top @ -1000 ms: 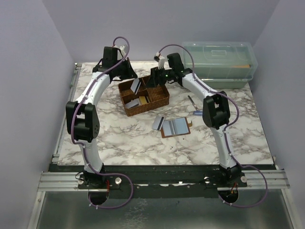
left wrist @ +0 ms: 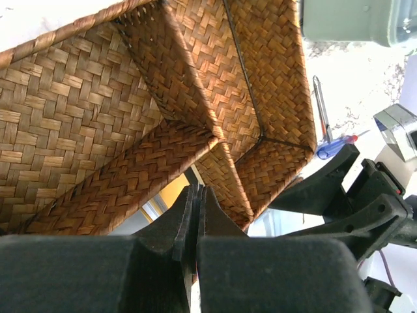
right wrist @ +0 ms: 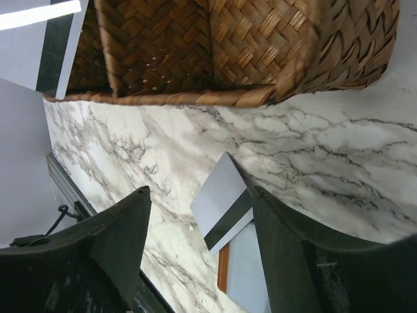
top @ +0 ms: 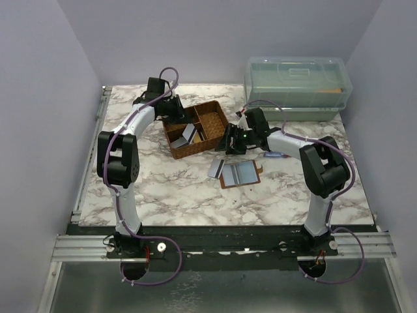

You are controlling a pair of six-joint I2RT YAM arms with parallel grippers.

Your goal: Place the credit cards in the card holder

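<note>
The woven card holder sits at back centre, with cards in its left compartments. My left gripper is shut over the holder's back-left part, nothing showing between its fingers. My right gripper stands part open to the right front of the holder, above a striped card that lies partly on a brown-edged card pad. Nothing is between its fingers.
A clear plastic box stands at the back right. A blue-red screwdriver and a thin silver thing lie right of the holder. The front marble surface is clear.
My right gripper has come forward and down from over the holder toward the loose cards. My left gripper has moved well down, and the card under it has come down with it.
</note>
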